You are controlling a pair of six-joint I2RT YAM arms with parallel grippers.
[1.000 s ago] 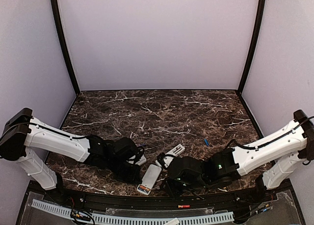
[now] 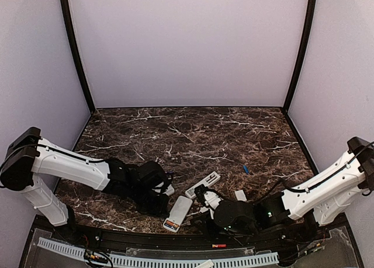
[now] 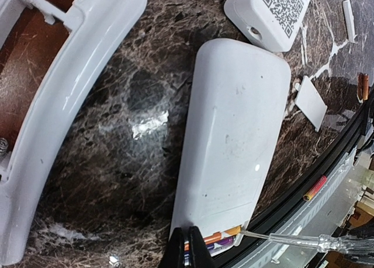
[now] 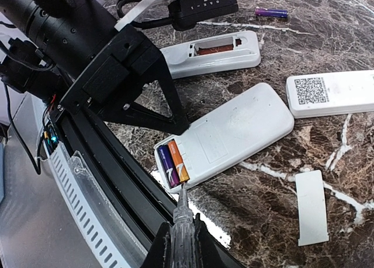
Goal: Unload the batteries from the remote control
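A white remote control [image 4: 239,128] lies back side up, its battery compartment uncovered at the near end. Inside sit an orange battery [image 4: 178,161] and a purple battery [image 4: 169,165] side by side. My right gripper is shut on a thin tool with a clear handle [image 4: 183,220]; its metal tip touches the compartment's edge by the orange battery's end. At the remote's other side is my left gripper, its fingertips slightly parted beside the compartment, nothing seen between them. In the top view both arms reach to the remote [image 2: 180,208].
A second open remote [image 4: 228,52] lies behind, its compartment empty. A white QR-coded remote [image 4: 333,93] and a loose cover [image 4: 312,206] lie to the side. A purple battery [image 4: 272,13] rests farther off. The black table edge [image 2: 128,236] runs close in front.
My right arm has shifted slightly to the right, the tool still in its grip. The left gripper has moved only a little, staying beside the remote. The remote stays in place.
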